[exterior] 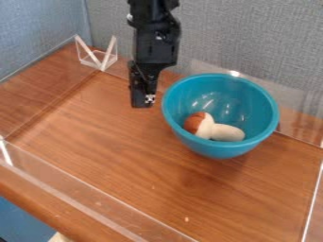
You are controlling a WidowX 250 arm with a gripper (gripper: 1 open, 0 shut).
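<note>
My black gripper [143, 95] hangs from the top centre, its tip just left of a teal bowl [248, 99] and a little behind the bowl's front. It is shut, with nothing visible between its fingers. Inside the bowl lies a pale, elongated object [224, 132] with an orange-red part [197, 123] at its left end.
A white wire-like stand [98, 57] sits at the back left of the wooden table [113, 170]. Grey walls close off the back and left. The front and left of the tabletop are otherwise clear.
</note>
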